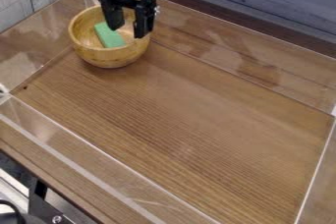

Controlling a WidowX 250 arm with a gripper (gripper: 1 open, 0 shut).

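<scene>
A round tan wooden bowl (109, 55) stands at the upper left of the wooden tray floor, with a light green oblong object (108, 35) lying inside it. Over the bowl's right part hangs my dark gripper (132, 24), open, its fingers pointing down beside the green object. Whether the fingers touch the bowl cannot be told at this size.
The wide wooden floor (197, 130) to the right of and below the bowl is bare. A raised back wall (250, 2) runs along the top, and the tray's edge shows at the left and right.
</scene>
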